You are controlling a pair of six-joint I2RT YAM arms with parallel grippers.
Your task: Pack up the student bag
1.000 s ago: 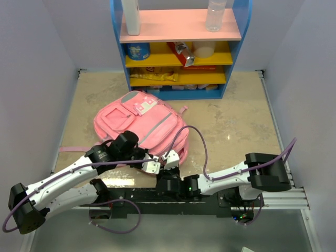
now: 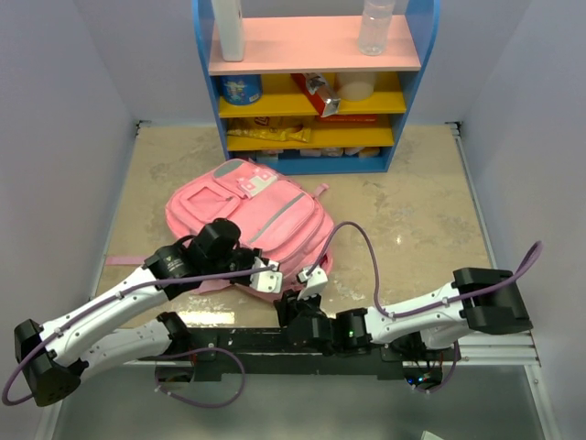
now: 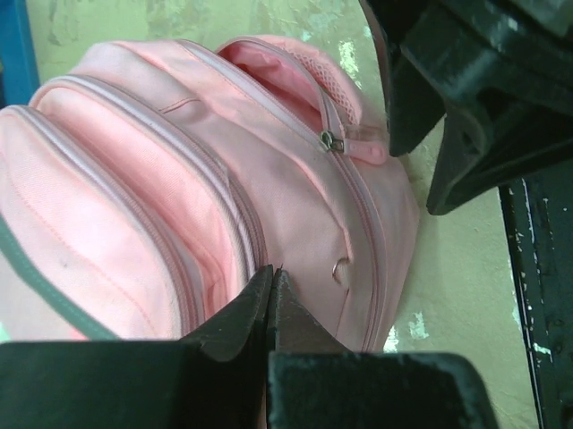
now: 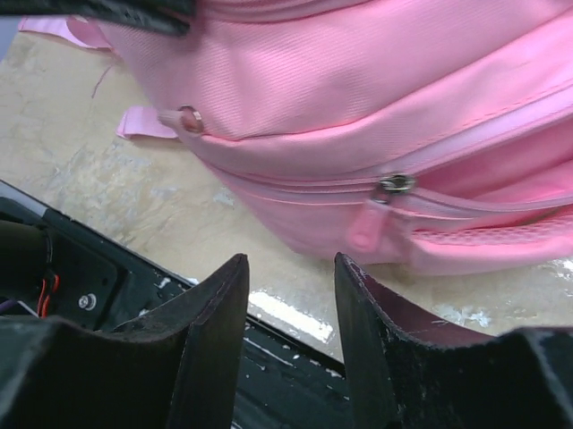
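Observation:
A pink backpack (image 2: 261,211) lies flat on the table, with its near end partly under my two arms. In the left wrist view the bag's zipper pull (image 3: 365,150) hangs free by a partly open main zipper. My left gripper is shut against the bag's fabric; whether a thin fold is caught at its tips cannot be made out. The right gripper stands open beside the bag's near edge, nothing between its fingers. In the right wrist view the pink zipper pull (image 4: 367,225) is just beyond those fingertips, apart from them.
At the back stands a blue-framed shelf (image 2: 316,44) holding a clear bottle (image 2: 375,26), a white carton (image 2: 228,29), a blue tub (image 2: 241,89), a red packet (image 2: 317,93) and a yellow packet (image 2: 275,134). The tabletop (image 2: 417,202) right of the bag is bare.
My right arm has moved a little to the right and toward the front, away from the zipper end. The bag's near right corner has shifted slightly right. My left arm has moved slightly.

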